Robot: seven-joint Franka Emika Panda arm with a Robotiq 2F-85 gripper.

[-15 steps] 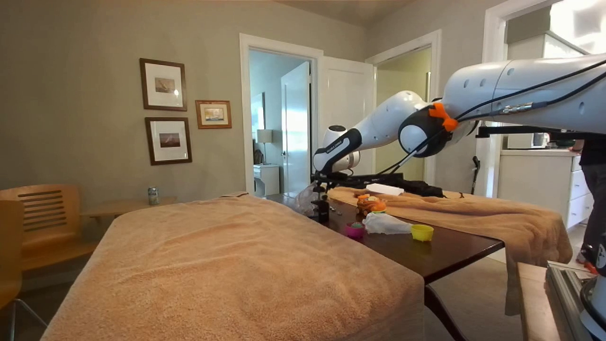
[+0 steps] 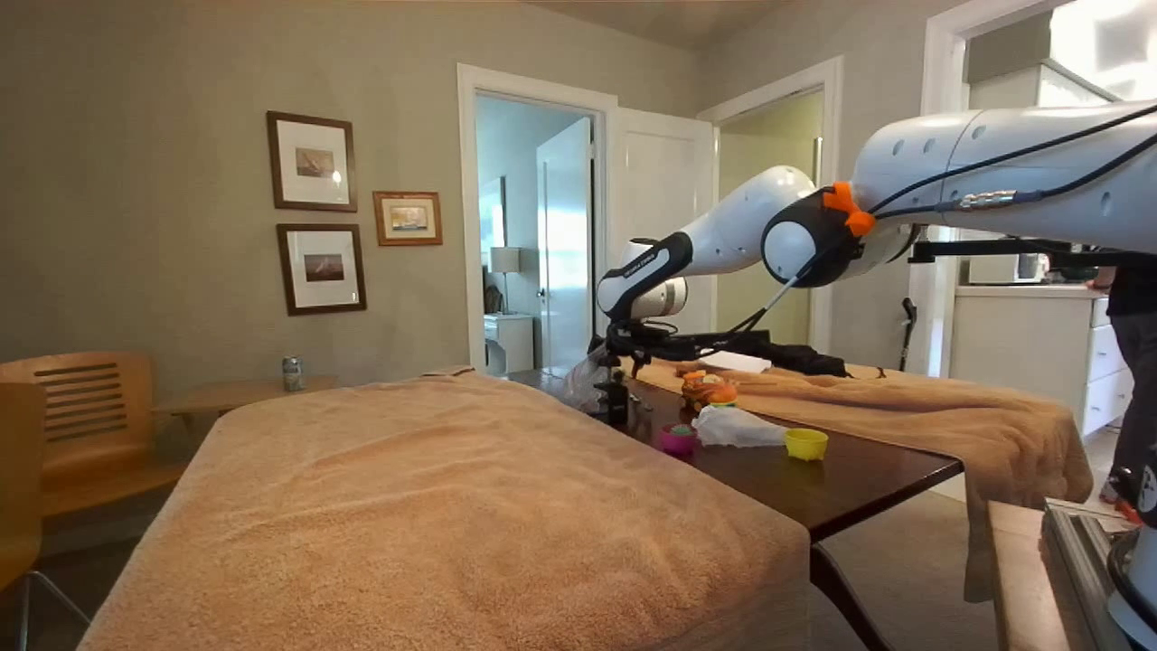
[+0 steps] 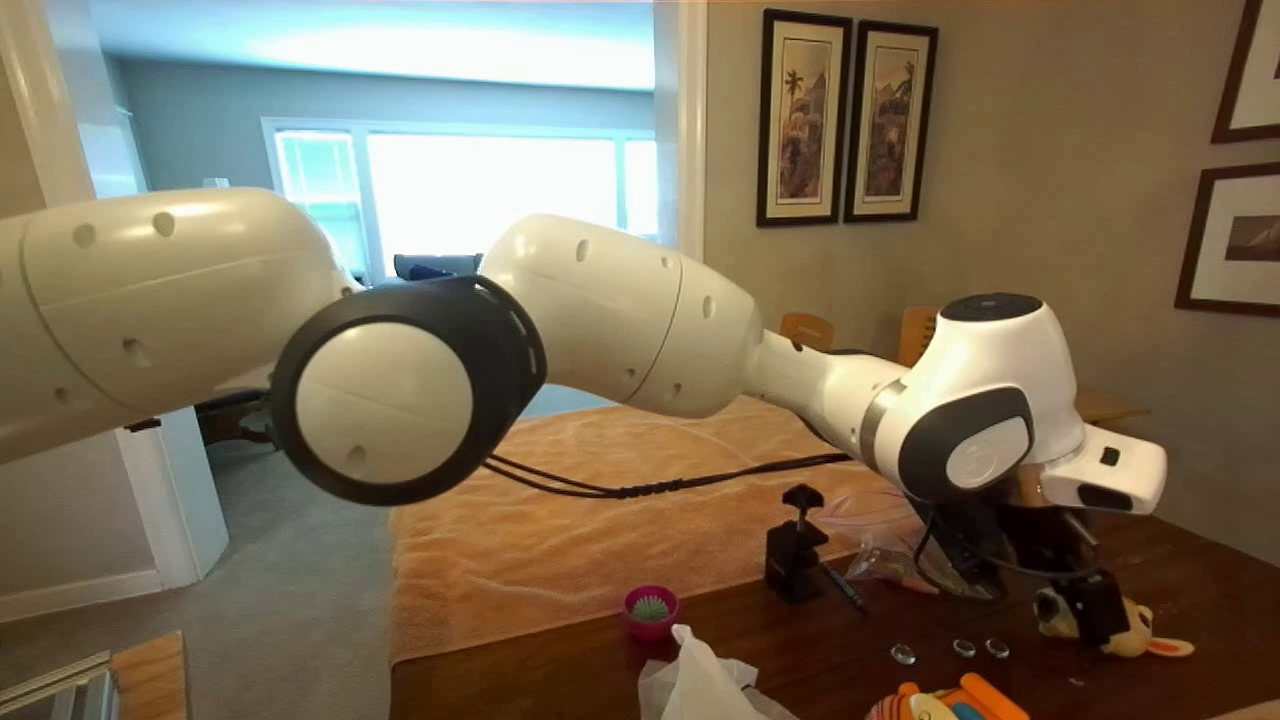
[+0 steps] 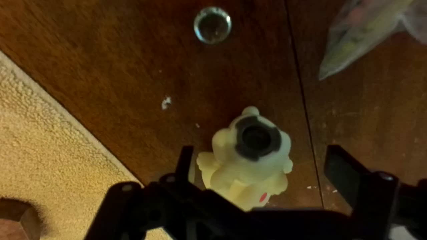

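Observation:
In the wrist view my gripper is open, its dark fingers wide apart on either side of a small cream toy animal (image 4: 244,172). The toy has a dark round patch with a black spot, and its lower part is hidden behind the gripper body. It lies nearer the left finger (image 4: 184,166) than the right. Exterior view 2 shows the toy (image 3: 1130,636) on the dark table, partly covered by the gripper, with an ear sticking out. From exterior view 1 the fingertips are hidden behind other items.
Clear glass pebbles (image 3: 964,648) lie near the toy, beside a black clamp (image 3: 794,552) and a plastic bag (image 3: 888,562). An orange toy (image 3: 960,700), white crumpled bag (image 3: 702,682), magenta cup (image 3: 651,612) and yellow cup (image 2: 805,444) also stand on the table. Tan towels (image 2: 456,499) flank it.
The arm's forearm and wrist have shifted slightly, with the wrist tilting and the forearm now a little higher. The objects on the table look unmoved.

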